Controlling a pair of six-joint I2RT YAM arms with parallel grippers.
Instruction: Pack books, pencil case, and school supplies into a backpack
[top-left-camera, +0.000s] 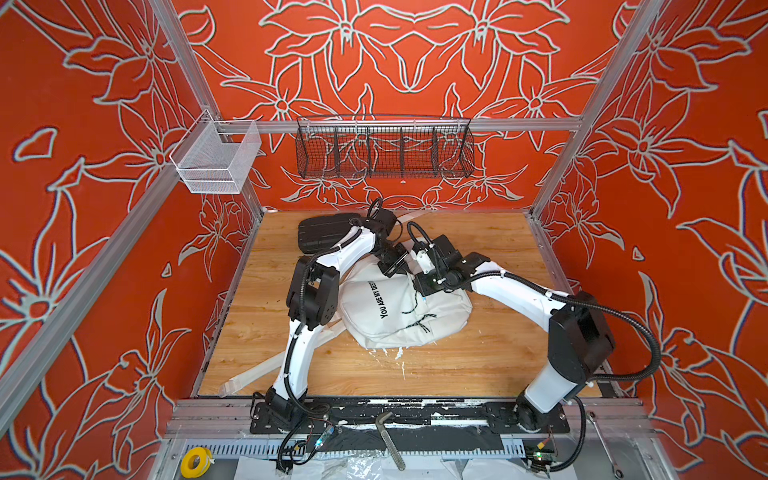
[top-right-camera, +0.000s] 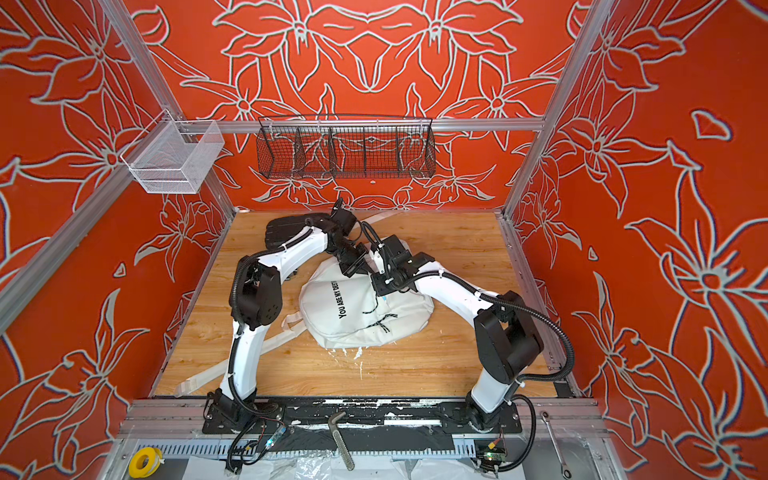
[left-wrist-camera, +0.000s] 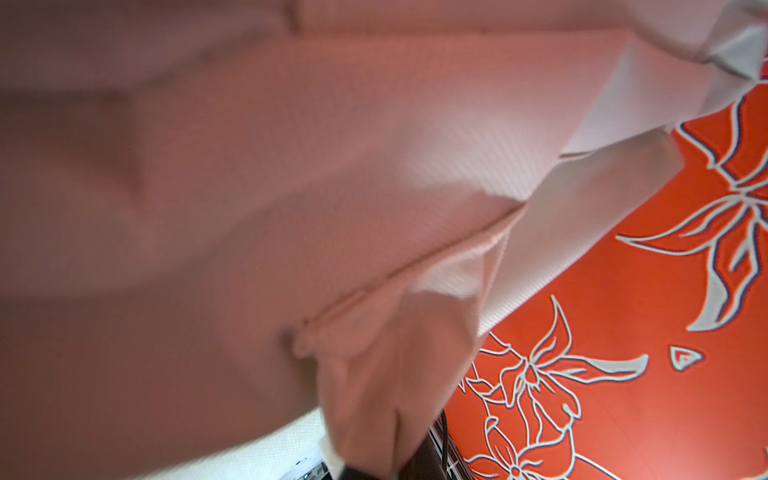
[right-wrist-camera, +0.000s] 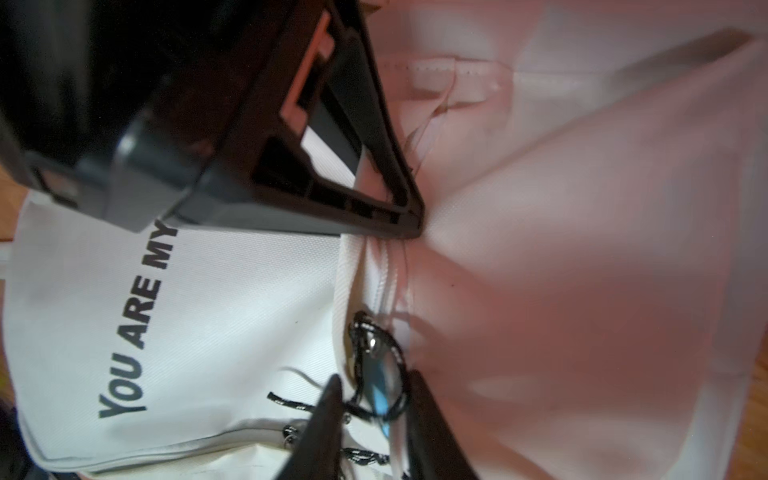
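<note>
The white backpack (top-left-camera: 380, 308) lies flat in the middle of the table, lettering facing up. My left gripper is shut on the backpack's cloth edge at the upper end of the zipper, and in the left wrist view pinkish, shaded cloth (left-wrist-camera: 392, 416) runs down into its fingers. Farther along the zipper, my right gripper is part open, its blurred fingers (right-wrist-camera: 320, 436) on either side of a black cord zipper pull (right-wrist-camera: 400, 376). Whether the fingers touch the cord is hard to tell. A blue item (right-wrist-camera: 377, 388) shows under the pull.
A black case (top-left-camera: 320, 233) lies at the back left, beside the left arm. A pale strap (top-left-camera: 264, 372) stretches toward the front left. Wire baskets hang on the back wall (top-left-camera: 384, 152) and left corner (top-left-camera: 216, 160). The table's right side is clear.
</note>
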